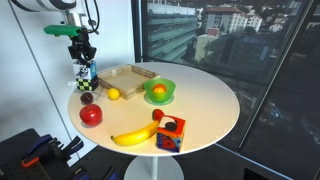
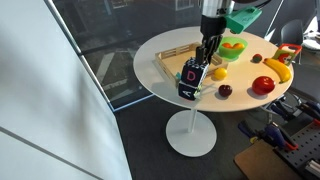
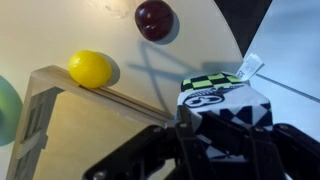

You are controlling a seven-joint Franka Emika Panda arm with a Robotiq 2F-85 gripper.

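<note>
A patterned block [image 1: 84, 84] with checkered and lettered faces is at the left edge of the round table, in exterior view 1. Exterior view 2 shows the block [image 2: 190, 84] tilted, at the near rim of the table. My gripper [image 1: 83, 67] reaches down over its top. From the wrist, the checkered face of the block [image 3: 220, 98] shows just beyond the dark fingers, which overlap it. Whether the fingers press on its sides cannot be made out, and its underside is hidden.
Close by are a dark plum [image 3: 154, 19], a lemon [image 3: 90, 69] and a wooden tray [image 1: 122, 78]. A green bowl [image 1: 160, 91] with fruit, a red apple [image 1: 91, 116], a banana [image 1: 136, 134] and another block [image 1: 169, 134] lie farther off. The table's right side is clear.
</note>
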